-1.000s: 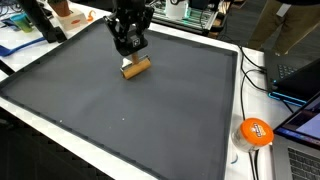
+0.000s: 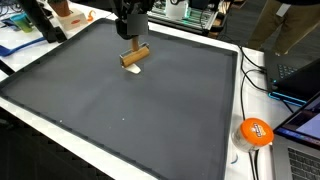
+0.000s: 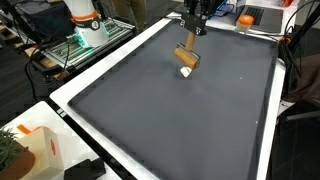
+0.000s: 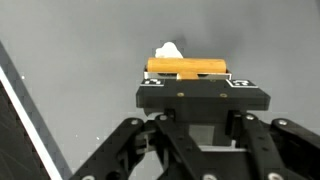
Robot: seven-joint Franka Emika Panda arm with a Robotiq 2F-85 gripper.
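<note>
A wooden mallet-like tool has an orange-brown cylindrical head and a short handle rising from it. My gripper is above the head, shut on the handle's upper part. In the wrist view the head lies crosswise just past the dark fingers, which hide most of the handle. A small white piece shows on the grey table close to the head, partly covered by it in the wrist view. Whether the head touches the table is unclear.
Most of the grey table is bare. An orange-topped white object stands at the near right edge in exterior view 1, close to a laptop. Cables run along the right side. Clutter fills the back left.
My gripper rose and the head moved back from the near side, exposing more handle and the white piece. Over the last second, gripper and tool shifted slightly up in exterior view 1.
</note>
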